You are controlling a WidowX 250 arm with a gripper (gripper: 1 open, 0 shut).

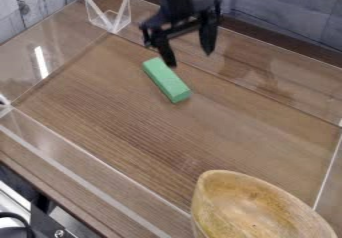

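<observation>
A green rectangular block (167, 81) lies flat on the wooden table (120, 152), angled from upper left to lower right. The dark gripper (181, 47) hangs behind it, near the top middle, with its two fingers apart and nothing visible between them. It is clear of the block.
A large yellow bowl (261, 212) stands at the bottom right. A clear plastic piece (110, 12) sits near the back left edge. The middle, left and right of the table are mostly bare.
</observation>
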